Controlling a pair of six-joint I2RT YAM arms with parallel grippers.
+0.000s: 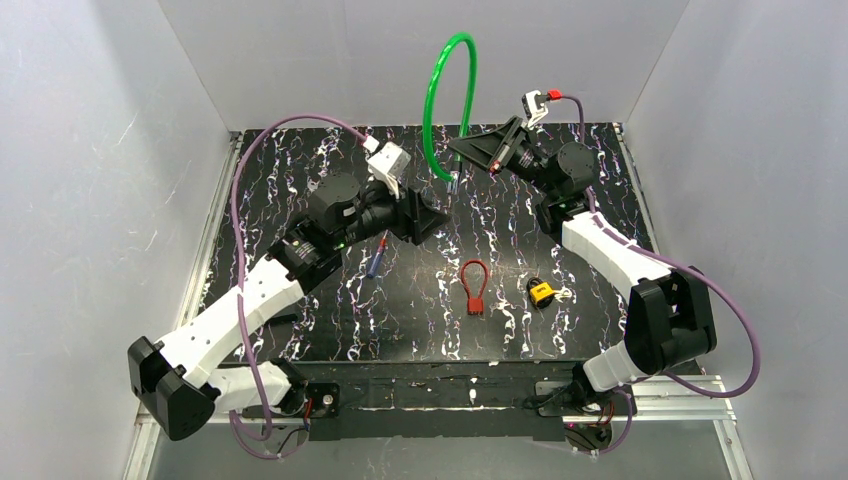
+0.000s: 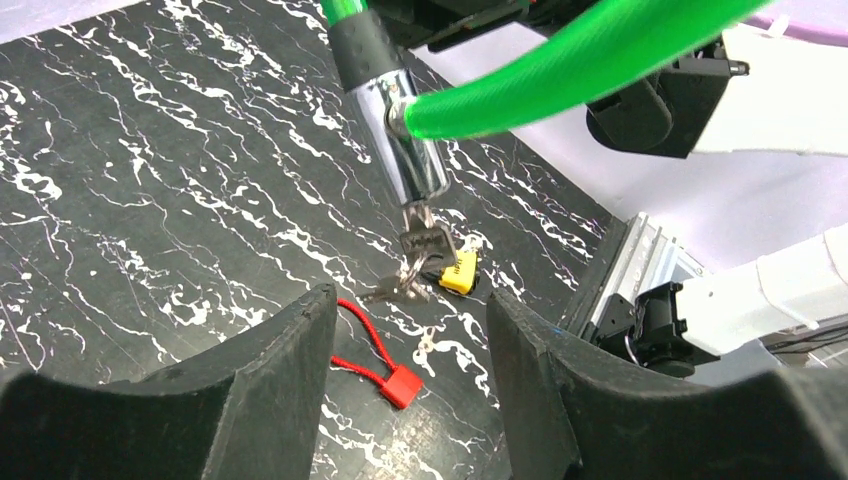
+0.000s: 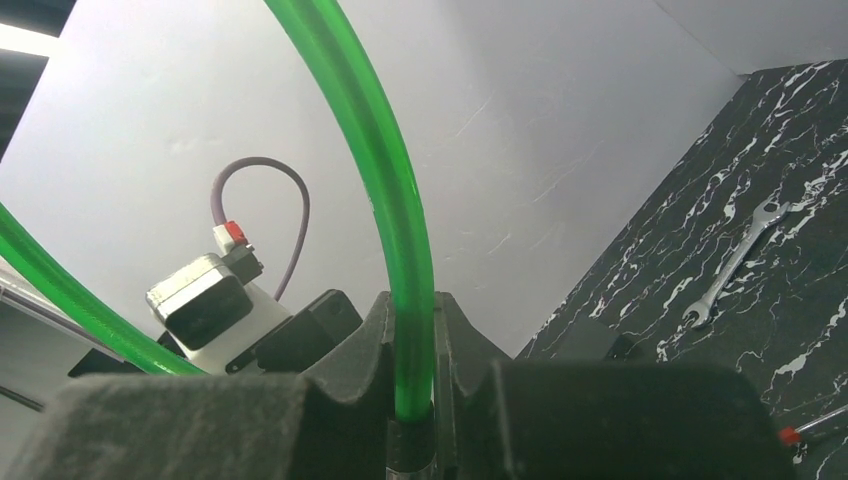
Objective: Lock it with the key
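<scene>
A green cable lock (image 1: 432, 110) is held up in a loop, with my right gripper shut on its cable beside the dark collar of the barrel. In the left wrist view, the lock's silver barrel (image 2: 400, 150) points down, and the other green cable end meets its side. One key (image 2: 428, 243) sits at the barrel's lower end, with more metal (image 2: 398, 288) dangling below it. My left gripper is part open. Its fingertips stand either side of the dangling metal in this view; whether they touch it is unclear, and nothing appears clamped.
On the dark marbled table lie a red cable loop (image 1: 474, 290), a yellow-and-black item (image 1: 541, 293) and a blue screwdriver (image 1: 377, 258). A wrench (image 3: 735, 262) shows in the right wrist view. The table's front middle has the red cable loop on it.
</scene>
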